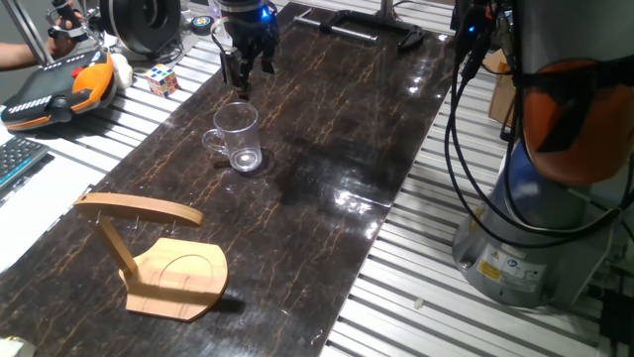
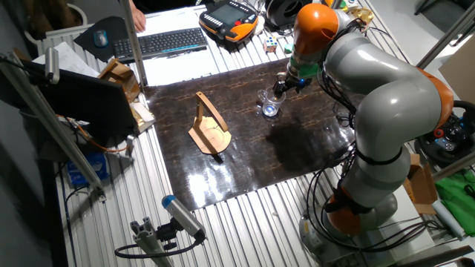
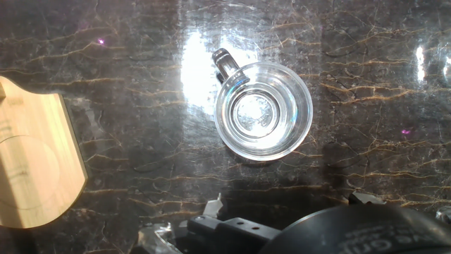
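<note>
A clear glass mug (image 1: 238, 134) stands upright on the dark marbled tabletop, its handle turned toward the keyboard side. Beyond it in exterior view 1, my gripper (image 1: 256, 82) hangs above the table, pointing down. In the wrist view the mug (image 3: 263, 111) is seen from above, apart from the gripper, whose fingertips stand wide apart at the bottom edge with nothing between them. A wooden stand (image 1: 178, 280) with a flat base and an overhead arm carrying small hooks rests nearer that camera; no mug hangs on it.
Past the table's edge lie an orange-and-black teach pendant (image 2: 228, 22), a keyboard (image 2: 159, 46) and a puzzle cube (image 1: 161, 79). A black clamp (image 1: 371, 28) grips the far end of the table. Bare tabletop separates mug and stand.
</note>
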